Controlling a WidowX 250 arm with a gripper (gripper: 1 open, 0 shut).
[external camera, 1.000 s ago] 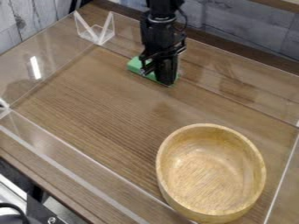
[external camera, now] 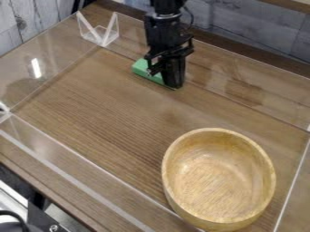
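The black gripper (external camera: pixel 168 66) hangs at the top middle, pointing down over a green rectangular object (external camera: pixel 145 68) on the wooden table. Its fingers partly cover that object and look close together; whether anything is between them cannot be made out.
A round wooden bowl (external camera: pixel 218 177) sits at the lower right of the table. A clear plastic piece (external camera: pixel 100 29) stands at the back left. The middle and left of the table are clear.
The gripper has shifted slightly over the green object, which stays in nearly the same place.
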